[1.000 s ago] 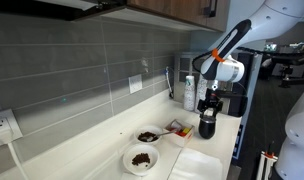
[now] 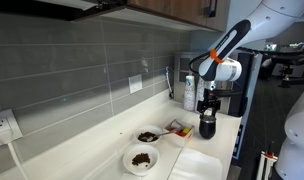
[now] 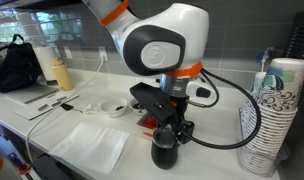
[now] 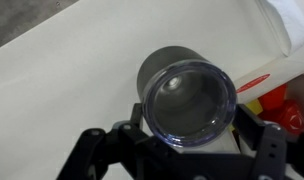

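Note:
A dark cup-like container [image 3: 165,152] stands upright on the counter, directly beneath my gripper [image 3: 170,128]. In the wrist view, a clear round rim or lid [image 4: 154,118] shows at its near end, with the grey body [image 4: 167,60] behind it. My fingers [image 4: 92,145] are spread wide, one to either side of this clear ring. Whether they touch it is hard to make out. From the first exterior view, the same dark container [image 2: 207,129] sits near the counter's right end, under the arm.
White paper [image 3: 92,143] lies beside the container. A tray with red and yellow items [image 2: 176,128] is close by. Bowls [image 2: 141,160] with dark contents rest farther left. Stacked paper cups [image 3: 269,120] stand near, with a yellow bottle [image 3: 61,73] at the far side.
My arm and gripper appear at about the same height above the dark container as before. The container itself seems to stay in place.

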